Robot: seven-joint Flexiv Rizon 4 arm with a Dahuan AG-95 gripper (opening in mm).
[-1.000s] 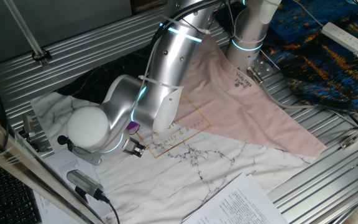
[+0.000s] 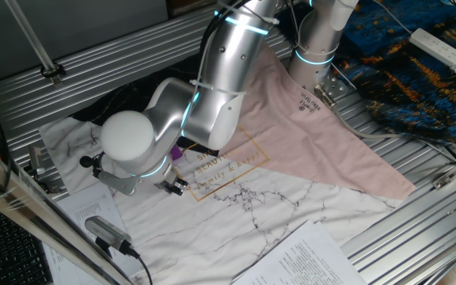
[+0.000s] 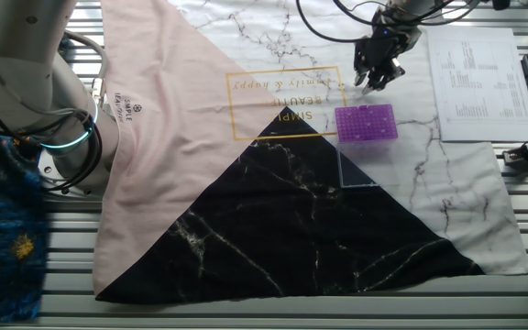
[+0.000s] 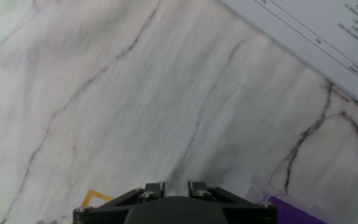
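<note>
A purple gridded rack (image 3: pixel 367 124) lies on the cloth, and a clear box part (image 3: pixel 360 171) reaches from it over the black area. My gripper (image 3: pixel 368 82) hangs close beside the rack, on the side towards the white marble area. In the wrist view a narrow gap separates the fingertips of my gripper, with only cloth visible between them. A corner of the purple rack (image 4: pixel 294 213) shows at lower right there. From exterior view 1 the arm hides most of the purple rack (image 2: pixel 177 152); my gripper (image 2: pixel 178 187) stands in front of it, empty.
The marble, black and pink cloth (image 2: pixel 212 229) covers most of the table, with wide bare room. Printed sheets (image 2: pixel 303 257) lie at the front. A small grey device (image 2: pixel 108 232) with a cable rests near other papers and a keyboard (image 2: pixel 10 245) at left.
In exterior view 1 the arm has swung to the right and its wrist has shifted towards the back. The gripper has turned slightly. More of the purple rack shows beside the arm.
</note>
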